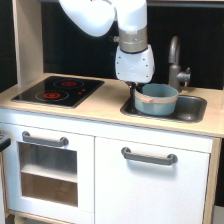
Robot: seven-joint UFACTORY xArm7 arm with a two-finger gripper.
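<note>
A blue-grey pot (pixel 158 106) with a brownish rim sits at the dark sink (pixel 187 108), on the right of the counter. From above, the white arm brings my gripper (pixel 134 92) down at the pot's left side. The dark fingers are small and partly lost against the sink and the pot. Whether they are shut on the rim or handle cannot be made out.
A dark faucet (pixel 175 65) rises behind the pot, on the right. On the left is a black stovetop with two red-marked burners (pixel 58 90). Bare wooden counter (pixel 95 109) lies between stove and sink. Below are cabinet doors with handles (pixel 149 157).
</note>
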